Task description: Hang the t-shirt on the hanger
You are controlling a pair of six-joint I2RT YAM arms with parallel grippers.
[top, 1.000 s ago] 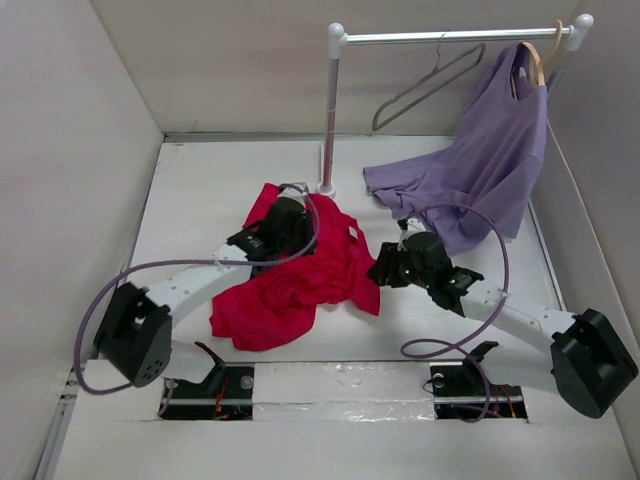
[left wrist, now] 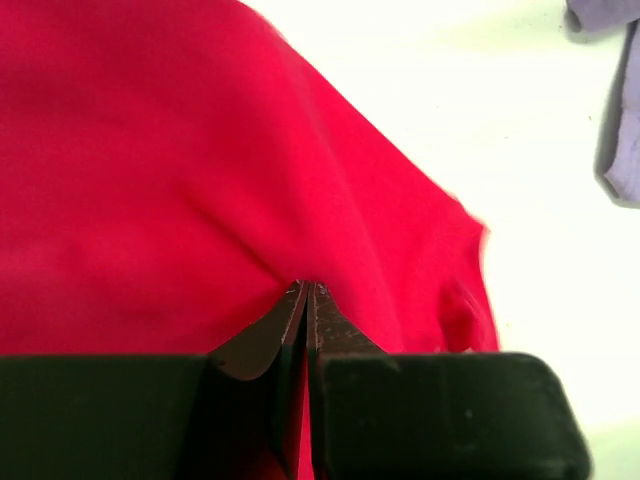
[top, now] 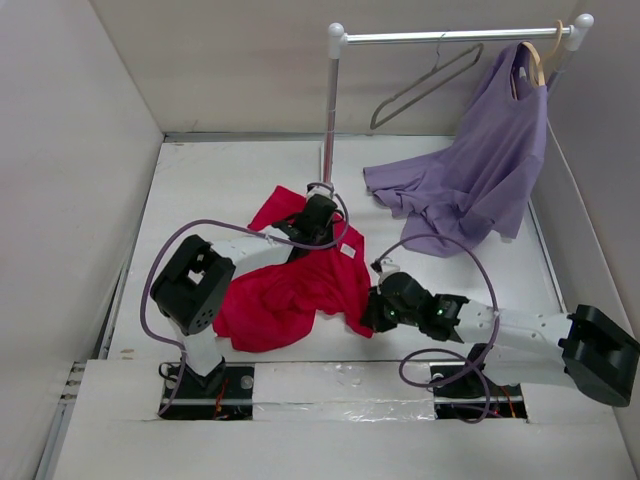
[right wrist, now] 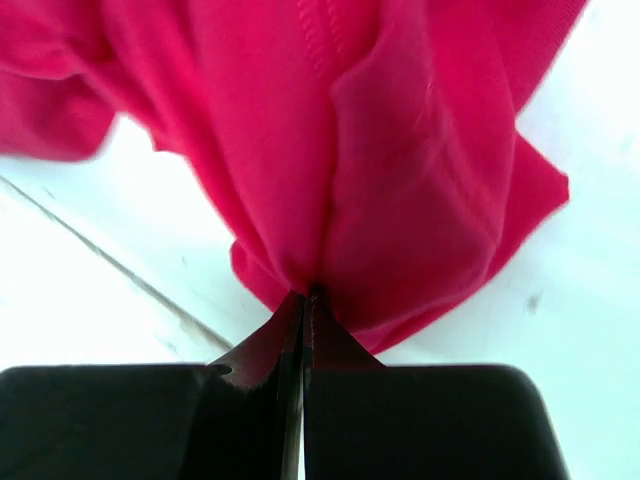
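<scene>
A crumpled red t-shirt lies on the white table. My left gripper is over its upper part; in the left wrist view its fingertips meet shut at the red cloth. My right gripper is at the shirt's lower right corner, shut on a fold of it, seen bunched at the tips in the right wrist view. An empty grey hanger hangs from the rail at the back.
A purple shirt hangs on a wooden hanger at the rail's right end, its lower part spread on the table. The rail's left post stands behind the red shirt. Bare table lies at the left back.
My right gripper has moved toward the front, drawing the shirt's right corner with it. The left gripper has shifted to the right along the shirt.
</scene>
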